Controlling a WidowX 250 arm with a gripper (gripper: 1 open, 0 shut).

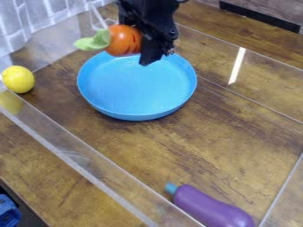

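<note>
My gripper (140, 40) hangs at the top centre, shut on an orange carrot-like toy (123, 41) with pale green leaves at its left. It is held above the back rim of a blue round plate (136, 93) that lies on the wooden table and has nothing on it that I can see.
A yellow lemon (18, 79) sits at the left. A purple eggplant (212, 206) lies at the lower right. Clear strips or walls cross the left and right of the table. The wood right of the plate is clear.
</note>
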